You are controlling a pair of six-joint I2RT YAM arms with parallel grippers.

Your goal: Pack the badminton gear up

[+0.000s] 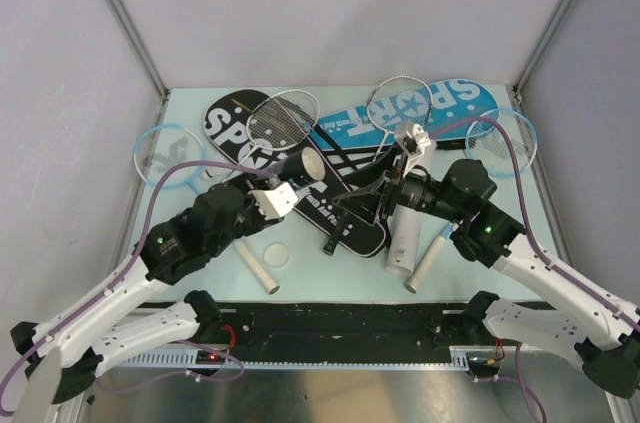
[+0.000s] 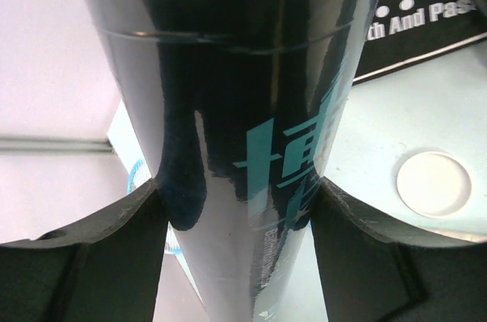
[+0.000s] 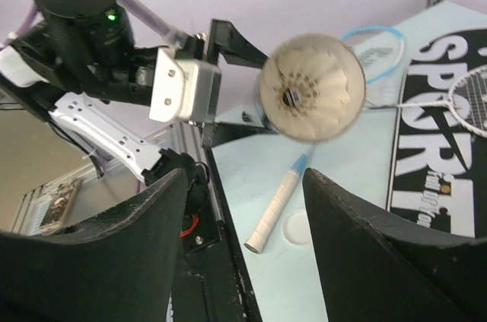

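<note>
My left gripper is shut around a dark shuttlecock tube (image 2: 221,94) with teal lettering, held above the table. In the right wrist view, the round end of this tube (image 3: 312,87) faces the camera, pale inside with feathery shapes around a dark centre. My right gripper (image 1: 345,191) stands open just right of that end, apart from it, with nothing between its fingers. A white disc (image 1: 277,255), seemingly a lid, lies flat on the table. Another tube (image 1: 404,241), whitish, lies partly under the right arm. A black racket cover (image 1: 350,228) and blue cover (image 1: 460,98) lie flat.
Rackets lie at the left (image 1: 168,155), on the black cover (image 1: 283,121), over the blue cover (image 1: 399,103) and at the right (image 1: 501,143). Bare table (image 1: 325,278) shows along the front middle.
</note>
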